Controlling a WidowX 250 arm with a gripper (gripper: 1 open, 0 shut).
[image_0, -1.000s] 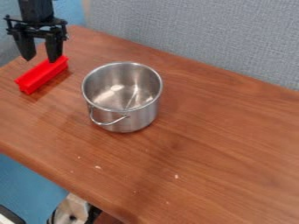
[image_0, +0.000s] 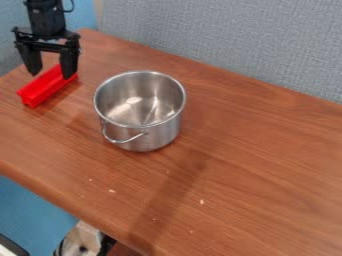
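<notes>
My black gripper (image_0: 48, 58) hangs at the upper left, open, its fingers pointing down over a red elongated block (image_0: 47, 87) that lies diagonally on the wooden table near its left edge. Whether the fingertips touch the block is hard to tell. A steel pot (image_0: 139, 110) with a wire handle stands upright to the right of the block.
The wooden table (image_0: 241, 180) is clear to the right of the pot and in front of it. A grey textured wall (image_0: 227, 40) runs along the back. Blue floor shows past the left edge.
The gripper has shifted slightly and come down a little toward the red block. The block and the pot look unmoved.
</notes>
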